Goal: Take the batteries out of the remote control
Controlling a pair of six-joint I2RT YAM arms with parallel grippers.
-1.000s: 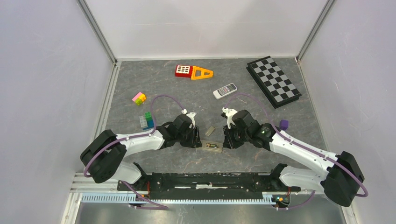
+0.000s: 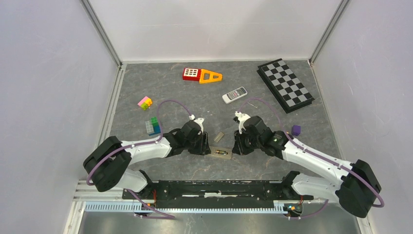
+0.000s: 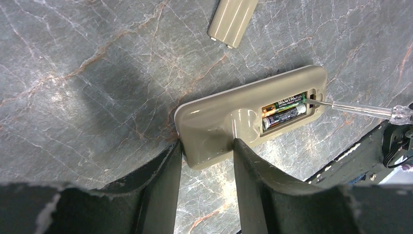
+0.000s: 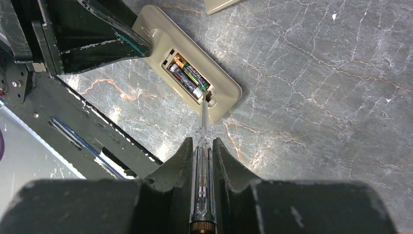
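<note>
A beige remote control (image 3: 214,114) lies back side up, its battery compartment uncovered. Two batteries, one green and orange (image 3: 287,103) and one dark (image 3: 284,117), sit side by side in the compartment. My left gripper is shut on the remote's end opposite the compartment. A clear-handled screwdriver (image 4: 202,170) is held between the fingers of my right gripper, which is shut on it. In the right wrist view, the screwdriver's tip is at the compartment's end, by the battery ends; whether it touches a battery is hard to tell.
The beige battery cover (image 2: 219,137) lies loose just behind the remote. Farther back are a white remote (image 2: 234,95), a red and yellow toy piece (image 2: 202,75) and a chessboard (image 2: 286,85). Toy bricks (image 2: 153,126) stand at the left, a purple block (image 2: 296,130) at the right.
My right gripper has shifted slightly, ending a little to the right of where it was. The left arm and the remote look unmoved.
</note>
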